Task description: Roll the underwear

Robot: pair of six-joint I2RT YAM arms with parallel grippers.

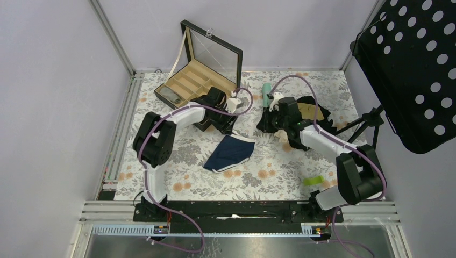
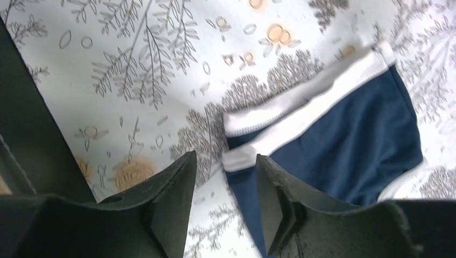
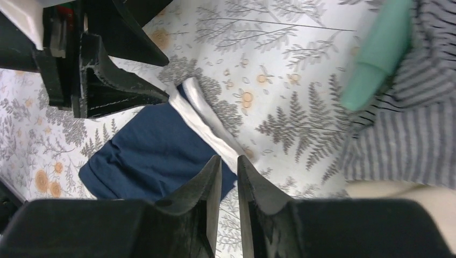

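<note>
The navy underwear (image 1: pixel 228 153) with white waistband lies partly folded on the floral cloth, below and between the grippers. In the left wrist view its band (image 2: pixel 306 113) runs diagonally, navy fabric (image 2: pixel 349 140) to the right. My left gripper is above its upper left corner, fingers apart, open with nothing between. My right gripper hovers right of the underwear, its fingertips slightly apart over the band's lower end in its wrist view, holding nothing visible. The left gripper also shows at that view's upper left.
An open compartment box (image 1: pixel 191 83) stands at back left. A green roll (image 3: pixel 376 59), striped cloth (image 3: pixel 403 140) and a dark pile with olive cloth (image 1: pixel 309 110) lie at right. A black perforated panel (image 1: pixel 408 64) stands far right. The front cloth is clear except for a small yellow-green object at right.
</note>
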